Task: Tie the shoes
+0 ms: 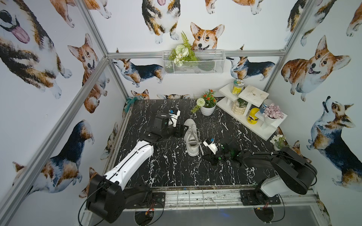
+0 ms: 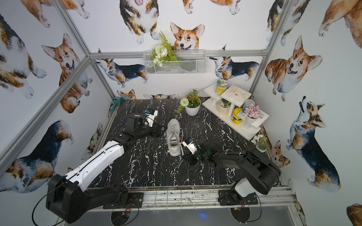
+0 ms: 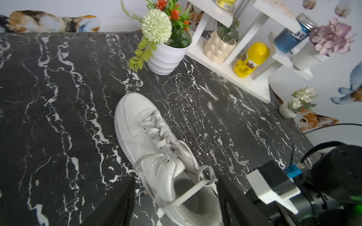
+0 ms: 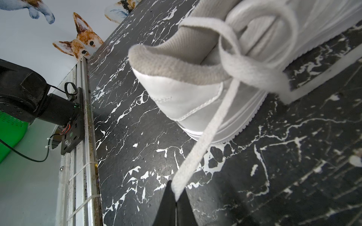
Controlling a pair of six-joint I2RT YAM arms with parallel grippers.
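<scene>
A white sneaker [image 1: 191, 131] lies lengthwise on the dark marble table, toe to the back, with loose looped laces over its opening [image 3: 188, 194]. My left gripper [image 1: 182, 130] is just left of the shoe; in its wrist view the fingers are apart, with the shoe seen beyond and between them and nothing visibly held. My right gripper is low at the right of the heel, shut on the end of a white lace [image 4: 205, 139] that runs taut up to the laces at the shoe's collar.
A potted flower [image 1: 207, 110] stands behind the shoe. A white tiered shelf [image 1: 260, 128] with jars and plants fills the back right, a small plant [image 1: 278, 142] beside it. The table left of the shoe is mostly clear.
</scene>
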